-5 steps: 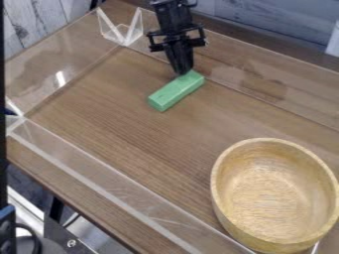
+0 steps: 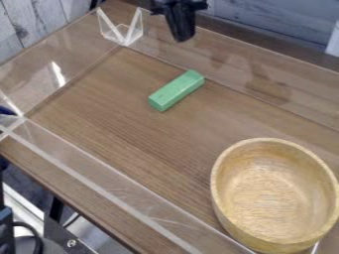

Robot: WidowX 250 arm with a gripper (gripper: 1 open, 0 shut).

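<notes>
My black gripper (image 2: 183, 30) hangs at the top centre of the camera view, raised above the back of the wooden table; its fingers look shut, with nothing visible between them. A green block (image 2: 176, 89) lies diagonally on the table below it, apart from the gripper.
A large round wooden bowl (image 2: 272, 193) fills the lower right. A clear angular plastic piece (image 2: 122, 30) sits at the back left. Transparent edging runs along the table's left and front. The middle and left of the table (image 2: 119, 129) are clear except for the green block and the clear plastic piece.
My gripper has risen up and away from the green block toward the top of the view. The block stays where it was.
</notes>
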